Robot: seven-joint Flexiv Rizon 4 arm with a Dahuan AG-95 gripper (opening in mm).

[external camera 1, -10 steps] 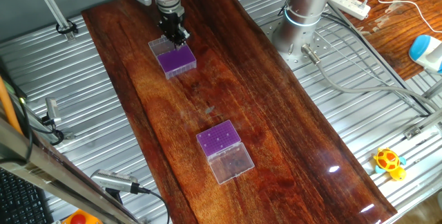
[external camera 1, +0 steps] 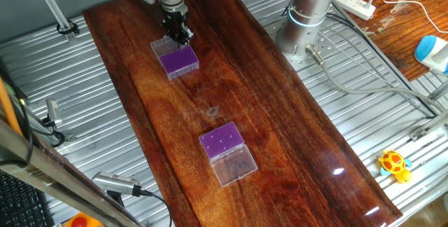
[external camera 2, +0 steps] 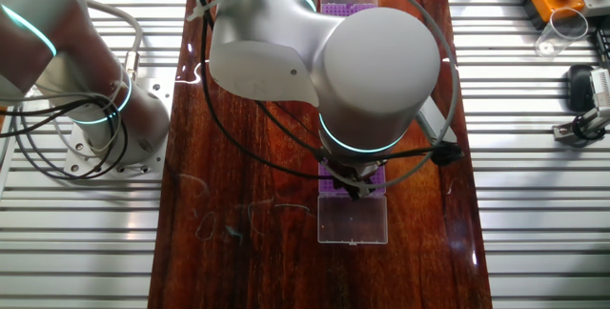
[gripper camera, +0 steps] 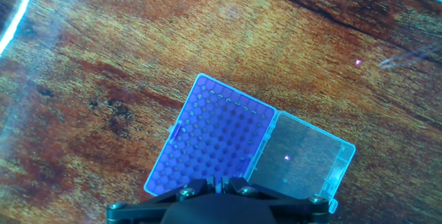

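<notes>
A purple rack box point(external camera 1: 180, 60) with its clear lid point(external camera 1: 165, 45) folded open lies on the wooden table beneath my gripper point(external camera 1: 183, 43). In the wrist view the rack's grid of round holes point(gripper camera: 210, 137) shows, with the lid point(gripper camera: 302, 156) to its right. My gripper has its fingertips close together at the rack's lower edge, near the hinge side. Shut, it shows nothing between its fingers; whether they touch the box cannot be told. The arm mostly covers this rack point(external camera 2: 331, 183) in exterior view 2. A second open purple rack box point(external camera 1: 222, 141) lies farther along the table.
A few pale specks mark the second rack's top. Bare wood point(external camera 1: 203, 97) separates the two boxes. The robot's base point(external camera 1: 294, 39) stands beside the table. A toy turtle point(external camera 1: 394, 162) and a camera point(external camera 1: 116, 183) sit off the wood.
</notes>
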